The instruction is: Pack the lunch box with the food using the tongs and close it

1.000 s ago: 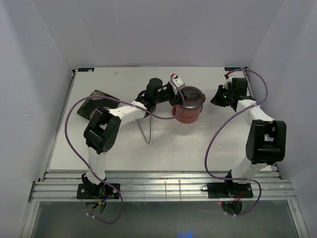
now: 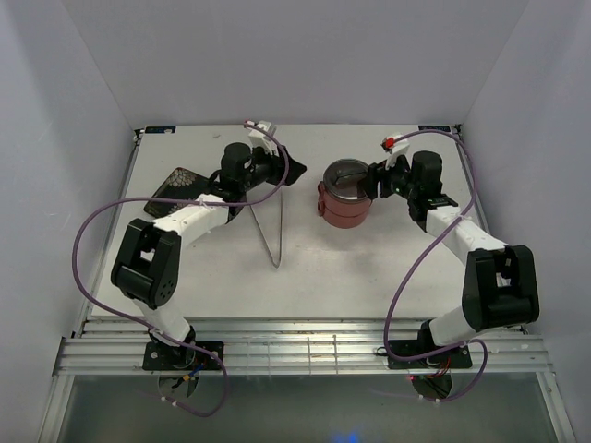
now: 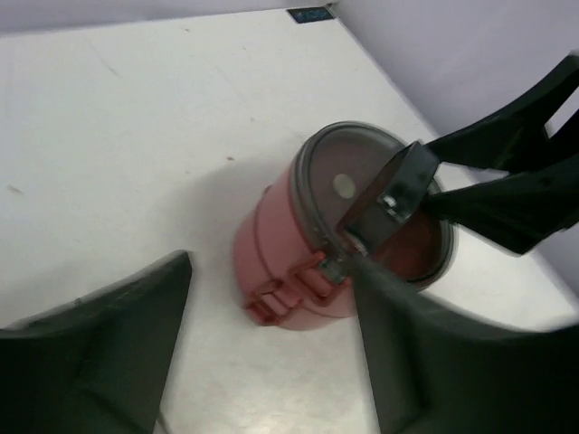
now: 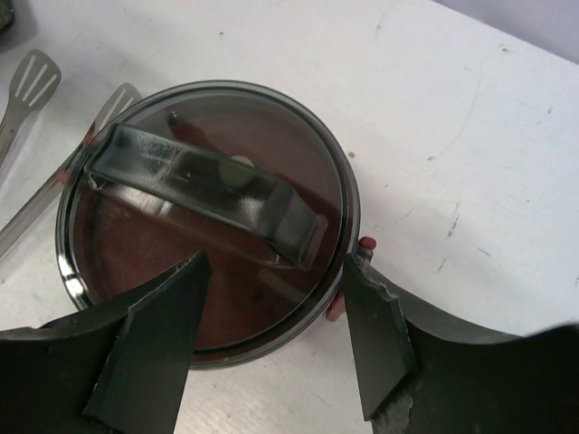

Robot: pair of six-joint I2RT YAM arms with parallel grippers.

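Note:
The red round lunch box (image 2: 345, 211) stands right of the table's middle. Its clear lid (image 4: 244, 307), dark-rimmed with a black handle (image 4: 199, 185), rests on top. A red clasp (image 3: 294, 289) shows on its side in the left wrist view. My right gripper (image 2: 373, 180) stands open at the lid's right side, its fingers (image 3: 488, 203) by the end of the handle; nothing is gripped. To the left of the box, apart from it, my left gripper (image 2: 297, 172) hangs with its blurred fingers (image 3: 393, 334) spread and nothing between them.
Metal tongs (image 2: 276, 249) lie left of the box, their slotted ends (image 4: 34, 77) showing in the right wrist view. A dark patterned tray (image 2: 185, 184) is at the far left, partly behind the left arm. The front middle of the table is clear.
My left gripper has drawn away leftward from the box's left side. The right gripper has come in leftward from the right to the lid. The box itself looks almost unmoved.

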